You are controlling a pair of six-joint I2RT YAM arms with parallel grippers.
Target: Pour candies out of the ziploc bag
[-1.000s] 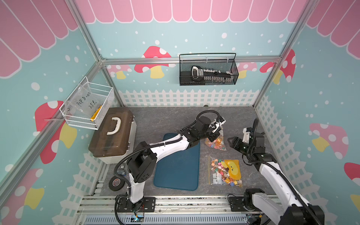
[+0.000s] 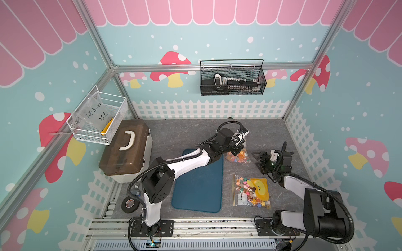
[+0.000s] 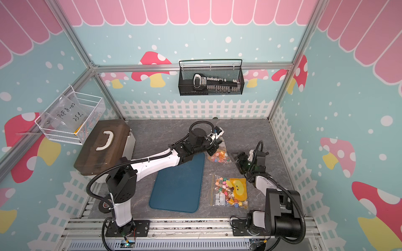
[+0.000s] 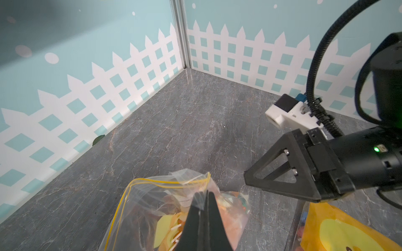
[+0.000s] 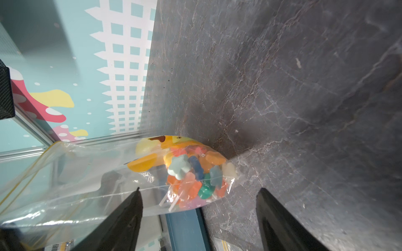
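The clear ziploc bag (image 4: 171, 209) hangs upright by its top edge, where my left gripper is shut on the thin plastic. Colourful candies (image 5: 196, 175) and yellow pieces sit in its lower part, as the right wrist view shows. Along its top run yellow zip lines (image 4: 150, 180); how wide the mouth stands cannot be told. My right gripper is open, its fingers (image 5: 125, 219) spread with nothing gripped. It stands to the right of the bag, apart from it in the left wrist view.
A second bag (image 2: 251, 191) with candies and a yellow pouch lies flat at the front right. The blue tray (image 2: 196, 188) is empty, partly under my left arm. A brown-lidded box (image 2: 121, 146) stands at left. Bare table extends behind the right gripper.
The left gripper and its bag have shifted slightly left. My right gripper has turned and moved a little left and down in the top left view, its elbow rising from the front corner.
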